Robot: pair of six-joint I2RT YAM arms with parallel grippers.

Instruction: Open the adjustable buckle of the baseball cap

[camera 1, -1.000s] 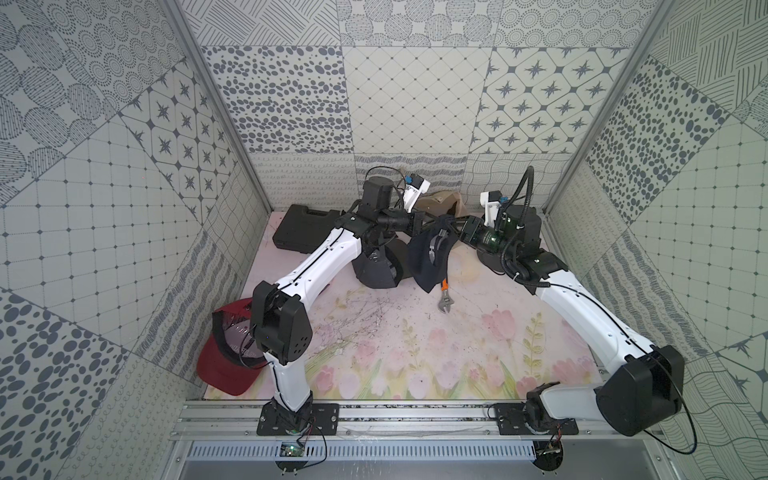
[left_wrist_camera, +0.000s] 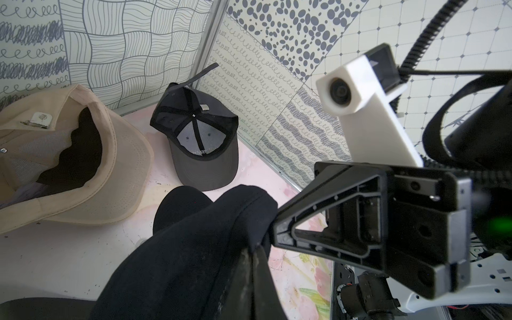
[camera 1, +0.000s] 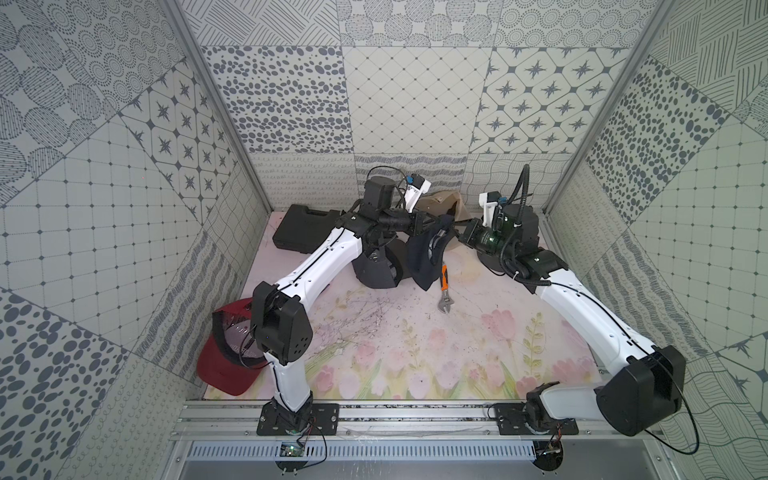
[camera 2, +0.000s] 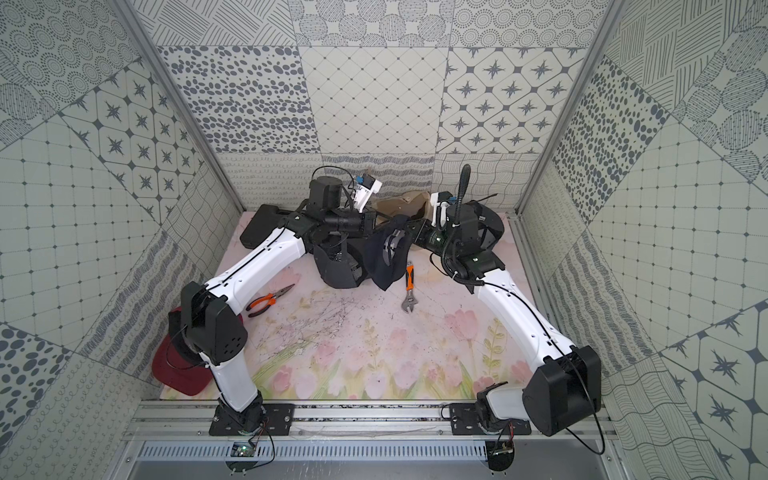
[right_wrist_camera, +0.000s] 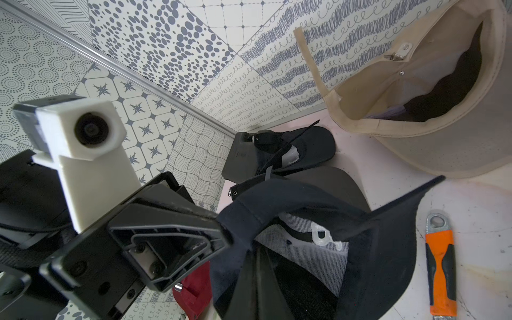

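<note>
The dark navy cap (camera 1: 426,256) hangs above the table between my two arms, its brim downward. In the right wrist view its hollow side faces the camera, with mesh lining and a small white plastic piece (right_wrist_camera: 321,235) inside. My left gripper is shut on the cap's edge, the fabric running right up to its fingertips. From the other side my right gripper is shut with its tips close against the cap's rear band (right_wrist_camera: 234,218); no fabric lies between them. The white buckle is visible inside the cap.
Beneath and behind lie a dark grey cap (camera 1: 374,270), a beige cap (right_wrist_camera: 368,101), another grey cap (left_wrist_camera: 205,168) and a black case (camera 1: 304,228). An orange-handled wrench (camera 1: 445,289), pliers (camera 2: 270,301) and a red cap (camera 1: 224,360) also lie around. The front table is clear except for the red cap at the left.
My right gripper has shifted slightly down beside the cap's upper edge. Its fingers have closed at the navy cap's rear band but missed it, and there is nothing between them. The cap has tilted a little, uncovering more of the wrench handle; my left arm has barely moved.
</note>
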